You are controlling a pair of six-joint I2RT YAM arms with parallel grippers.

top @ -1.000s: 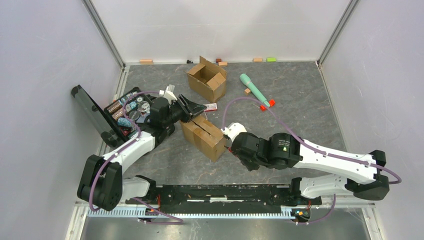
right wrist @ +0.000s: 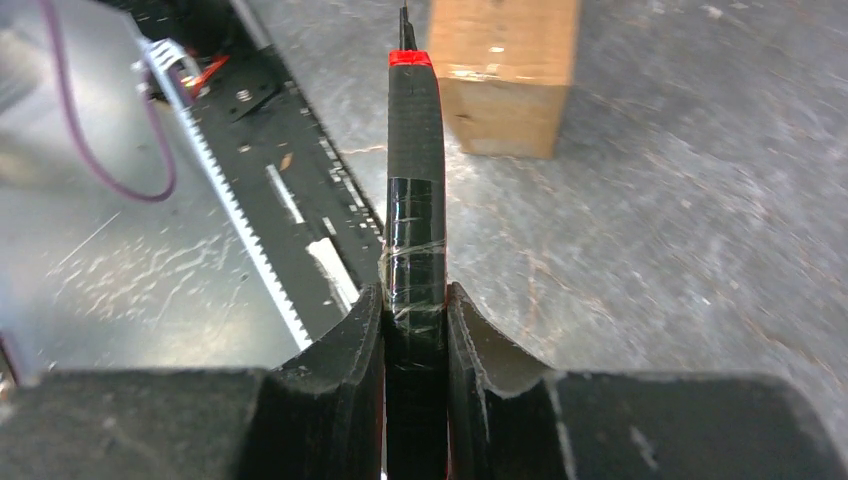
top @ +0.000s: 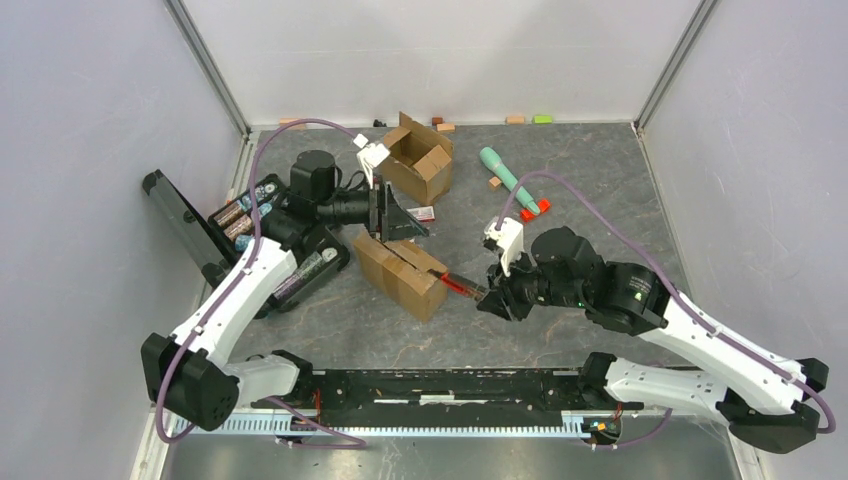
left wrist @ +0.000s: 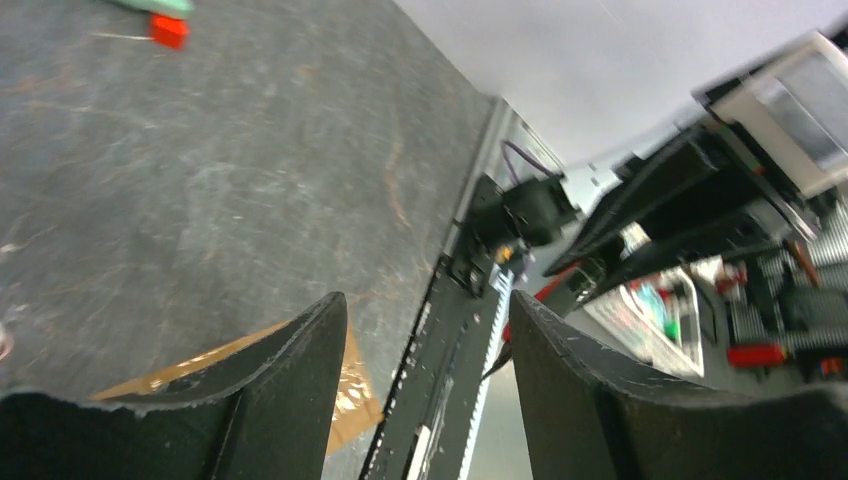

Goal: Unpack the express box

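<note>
A taped cardboard box (top: 402,277) lies on the grey floor left of centre, a slit showing along its top. My right gripper (top: 492,296) is shut on a black and red box cutter (right wrist: 414,180), whose tip points toward the box's near right edge. In the right wrist view, a corner of the box (right wrist: 510,110) appears beyond the cutter tip. My left gripper (top: 412,228) hangs just above the far side of the box. Its fingers (left wrist: 290,390) stand apart with nothing between them, and part of the box (left wrist: 355,395) shows behind them.
Behind stands an opened empty carton (top: 420,160), a small red-and-white packet (top: 422,214) in front of it. A green cylinder (top: 510,180) on red supports lies at right. The open black toolbox (top: 190,230) fills the left side; the right floor is otherwise clear.
The left gripper has lifted away from the box and opened, moving slightly right. My right arm has turned and backed off to the right, so the cutter shows more fully.
</note>
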